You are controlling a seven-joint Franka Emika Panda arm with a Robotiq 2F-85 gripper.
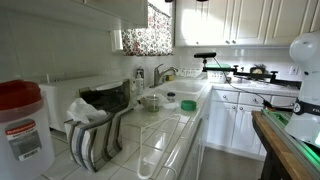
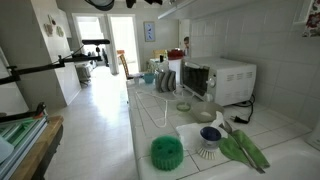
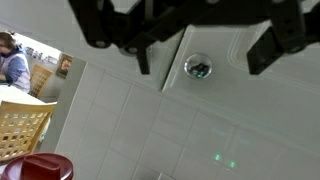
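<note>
In the wrist view my gripper is open, its two dark fingers spread wide with nothing held between them. A round, shiny knob [image 3: 198, 66] on a pale cabinet door shows in the gap; its distance from the fingers is hard to judge. The upper cabinet's underside [image 1: 122, 12] lines the top of exterior view 1, where my gripper is not clearly visible. Dark parts of my arm reach across the top left of exterior view 2, high above the counter.
The counter holds a green round item [image 2: 167, 152], a scrub brush [image 2: 210, 137], a green cloth [image 2: 243, 150], a striped rack [image 1: 95, 138] and a red-lidded tub [image 1: 22, 125]. A white toaster oven [image 2: 222, 82] stands by the wall. Counter space beside the green item is clear.
</note>
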